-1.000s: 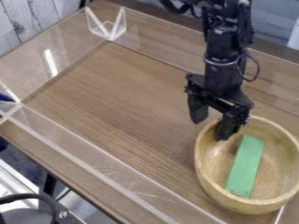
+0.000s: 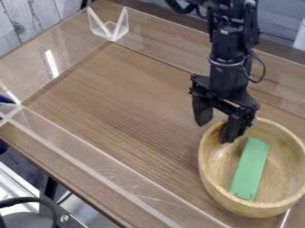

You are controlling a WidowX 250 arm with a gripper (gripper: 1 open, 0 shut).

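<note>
A wooden bowl (image 2: 218, 184) sits at the lower right with a green rectangular block (image 2: 248, 169) lying in it. The black robot gripper (image 2: 224, 114) hangs over the bowl's back rim, its fingers apart, with nothing seen held between them; whether it touches the rim is unclear.
The wooden table (image 2: 107, 107) is mostly clear to the left and middle. A small white wire-like object (image 2: 107, 27) stands at the back left. Black cables (image 2: 36, 209) lie at the lower left corner.
The arm and gripper have shifted very slightly; the bowl and block look unchanged.
</note>
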